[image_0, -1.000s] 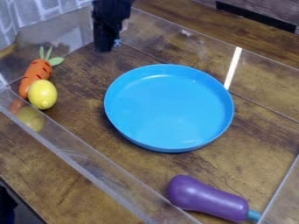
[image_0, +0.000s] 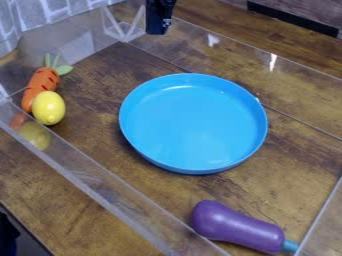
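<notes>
My dark gripper (image_0: 158, 24) is at the top centre of the camera view, raised above the back of the clear-walled box and only partly in frame. It looks shut, with nothing seen between its fingers. Below it, a blue round plate (image_0: 193, 118) lies in the middle of the box floor. A yellow lemon (image_0: 48, 108) and an orange toy carrot (image_0: 40, 84) lie together at the left. A purple toy eggplant (image_0: 238, 225) with a teal stem lies at the front right.
Clear plastic walls (image_0: 107, 185) border the area at front-left, back and right. The wooden floor (image_0: 100, 140) is bare between the lemon and the plate and behind the plate.
My gripper has risen and moved a little right, toward the top edge of the view. The plate, lemon, carrot and eggplant have not moved.
</notes>
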